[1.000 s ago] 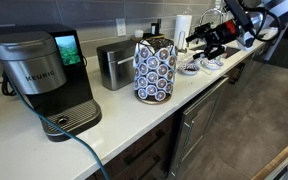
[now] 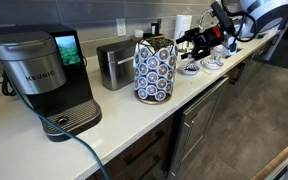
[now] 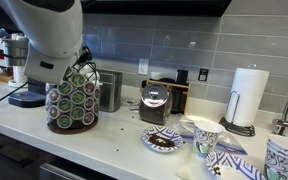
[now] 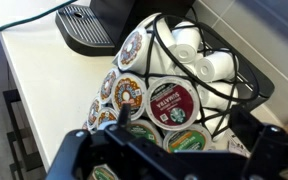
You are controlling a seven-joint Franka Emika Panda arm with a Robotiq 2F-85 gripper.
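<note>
A carousel rack of coffee pods (image 2: 155,70) stands on the counter, its columns filled with pods facing outward. From the right, my gripper (image 2: 182,46) is close to the rack's upper part. In the wrist view the gripper is open, with dark fingers (image 4: 89,152) at either side of the picture. Between and beyond them lie a red-labelled pod (image 4: 172,103) and a green-ringed pod (image 4: 187,140); nothing is gripped. White pods (image 4: 216,66) show inside the rack's round wire top. In exterior view 2 the arm hides part of the rack (image 3: 72,103).
A Keurig coffee maker (image 2: 49,80) and a stainless steel box (image 2: 116,66) stand left of the rack. Beyond the rack are a glass jar (image 3: 155,102), patterned plates (image 3: 163,139), patterned cups (image 3: 206,137) and a paper towel roll (image 3: 246,97). Bare counter (image 2: 134,122) lies before the rack.
My gripper has moved left, closer to the pod rack. The rack and the coffee maker have stayed in place.
</note>
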